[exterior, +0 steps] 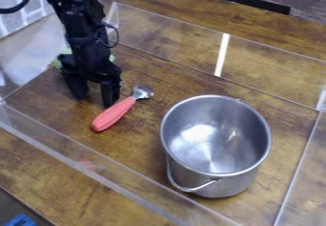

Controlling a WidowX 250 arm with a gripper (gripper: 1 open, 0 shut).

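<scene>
My black gripper (91, 85) is low over the left of the wooden table, its fingertips near the surface; whether it is open or shut is unclear. A green item (65, 60) is partly hidden behind it. Just right of the gripper lies a peeler-like or scoop-like tool with a red handle (113, 114) and a metal head (141, 92). A large steel pot (214, 134) stands at the lower right.
Clear plastic walls border the work area (254, 72), which has bare wood at the top and centre. A blue object (15, 215) shows at the bottom left corner.
</scene>
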